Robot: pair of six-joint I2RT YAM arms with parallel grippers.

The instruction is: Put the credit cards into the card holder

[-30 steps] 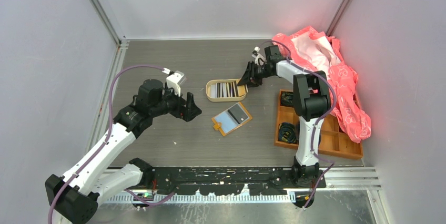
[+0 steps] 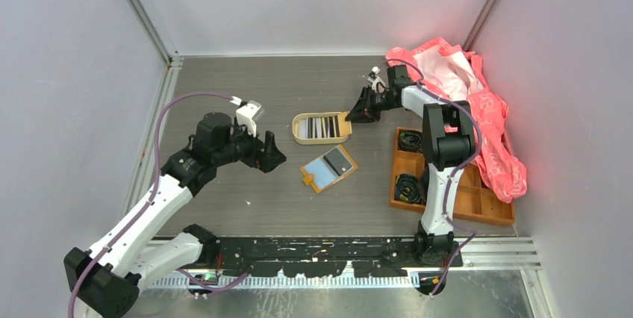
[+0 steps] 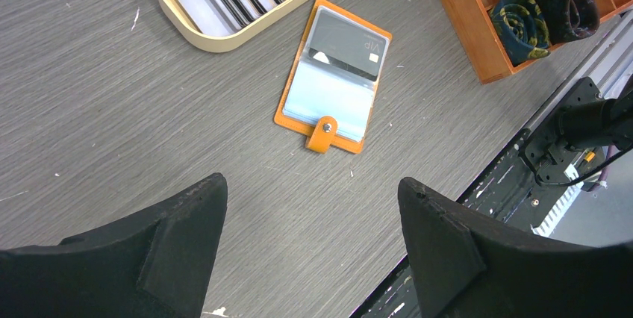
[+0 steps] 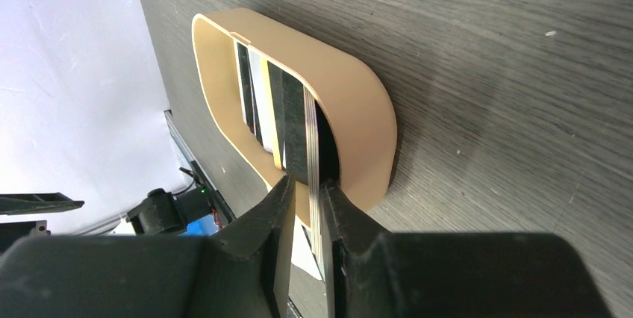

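The beige oval box (image 2: 304, 136) holds a row of cards (image 4: 291, 120) on edge. My right gripper is at one end of it, part open, its fingertips around the edges of the end cards; whether it grips them I cannot tell. The orange card holder (image 3: 323, 133) lies flat in front of the box, with pale and dark grey cards (image 3: 328, 90) on it. My left gripper hangs open over the table to the left of the holder, nothing between its fingers.
A wooden tray (image 2: 485, 210) with dark coiled items stands at the right, under the right arm, with pink cloth (image 2: 493, 131) behind it. The table's left and rear areas are clear.
My right gripper has shifted slightly rightward along the box toward its end. The left arm, box and card holder have not moved.
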